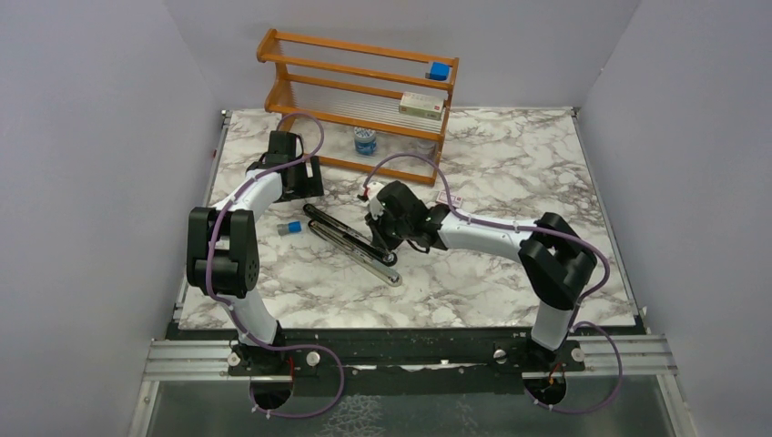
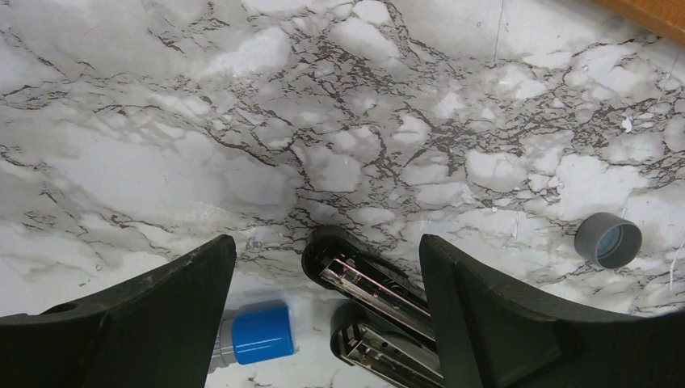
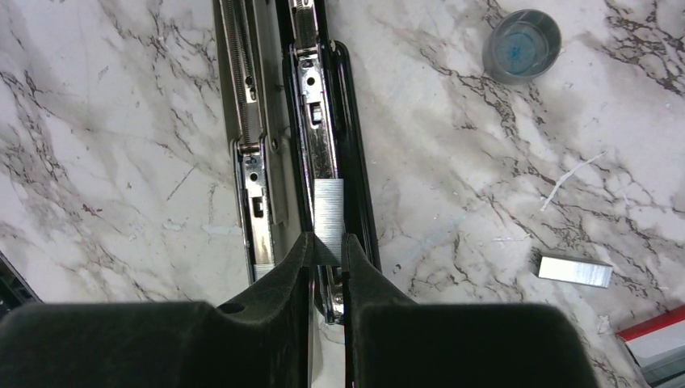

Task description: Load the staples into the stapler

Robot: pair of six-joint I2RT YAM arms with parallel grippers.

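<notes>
Two opened staplers lie side by side across the table, a black one point(image 1: 326, 217) and a grey one point(image 1: 376, 268). In the right wrist view, my right gripper is shut on a strip of staples point(image 3: 329, 206), which appears over the black stapler's point(image 3: 361, 170) metal channel. Whether the strip touches the channel cannot be told. A second strip of staples point(image 3: 264, 270) shows in the grey stapler point(image 3: 260, 186). My left gripper, its fingers apart and empty, hovers just behind the staplers' far ends.
A small blue-and-grey piece point(image 1: 289, 228) lies left of the staplers. Another staple strip point(image 3: 574, 270) and a red-and-white box point(image 3: 658, 335) lie to the right, with a small round cup point(image 3: 522, 46) nearby. A wooden rack point(image 1: 364, 120) stands at the back.
</notes>
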